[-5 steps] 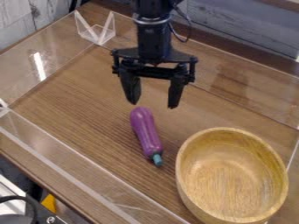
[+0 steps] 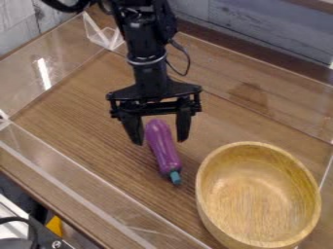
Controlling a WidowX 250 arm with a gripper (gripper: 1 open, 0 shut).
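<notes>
My black gripper (image 2: 159,130) hangs open over a purple elongated object with a teal tip (image 2: 166,156), which lies on the wooden table. The two fingers reach down on either side of the purple object's upper end; whether they touch it cannot be told.
A large yellow bowl (image 2: 256,190) sits at the front right, close beside the purple object. A clear plastic piece (image 2: 104,33) stands at the back left. The left and back right of the table are otherwise clear. Cables lie at the front left corner.
My gripper has moved toward the front and down, from above and behind the purple object to around its upper end. The purple object and bowl look unmoved.
</notes>
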